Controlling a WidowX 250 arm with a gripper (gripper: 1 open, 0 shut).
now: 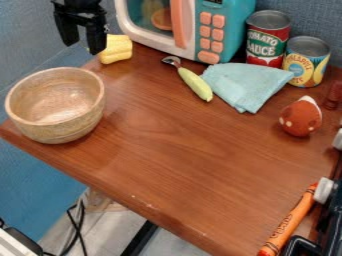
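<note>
My black gripper (82,35) is at the top left, raised just above a yellow object (115,50) that lies at the back left of the table beside the toy microwave. Its fingers point down; whether they are open or shut is hard to tell, and I see nothing clearly held. A wooden bowl (55,105) sits at the left edge of the wooden table (181,175).
A microwave (214,38), tomato can (267,38), yellow can (306,62), blue cloth (247,85), utensil with a yellow-green handle (197,85) and brown-red toy (301,117) line the back and right. An orange crayon (287,225) is front right. The table's middle is clear.
</note>
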